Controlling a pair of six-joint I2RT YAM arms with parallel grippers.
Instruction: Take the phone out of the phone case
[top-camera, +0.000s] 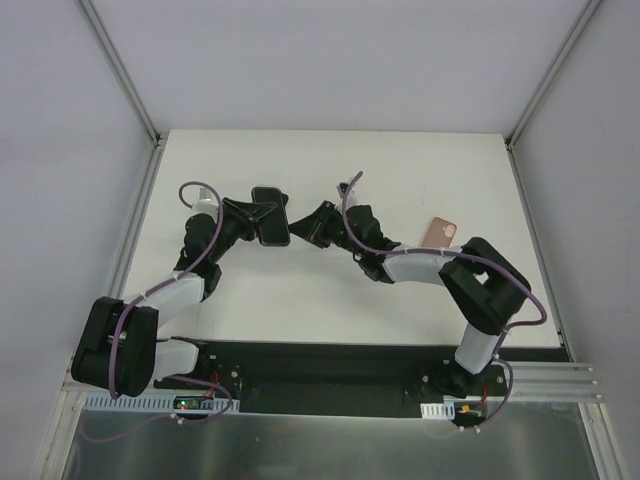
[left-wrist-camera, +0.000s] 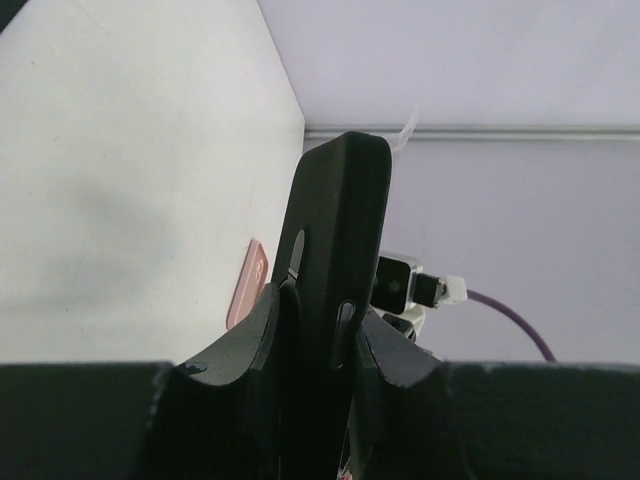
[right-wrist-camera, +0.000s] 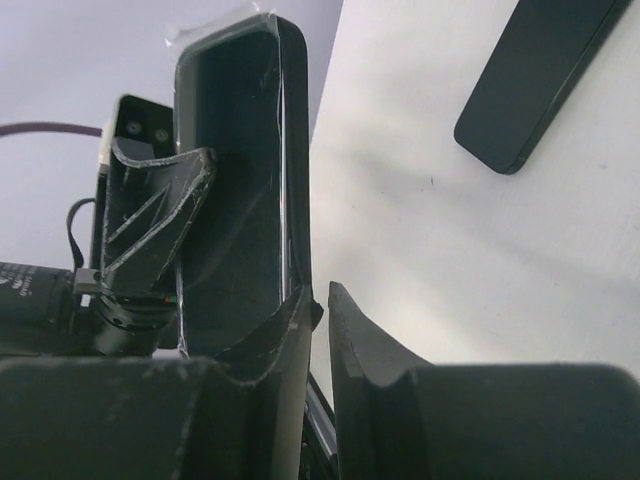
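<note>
In the left wrist view my left gripper is shut on the black phone case (left-wrist-camera: 330, 230), held upright in the air; the top view shows the case (top-camera: 271, 215) left of centre. In the right wrist view the case (right-wrist-camera: 230, 180) is seen from another side, with a clear film along its top edge. My right gripper points at the case's lower right edge, its fingertips very close to it and slightly parted; whether they touch it is unclear.
A dark slab (right-wrist-camera: 530, 80) lies on the white table (right-wrist-camera: 440, 270). A pinkish flat item (top-camera: 438, 233) lies at the table's right. Walls border the table; its front half is clear.
</note>
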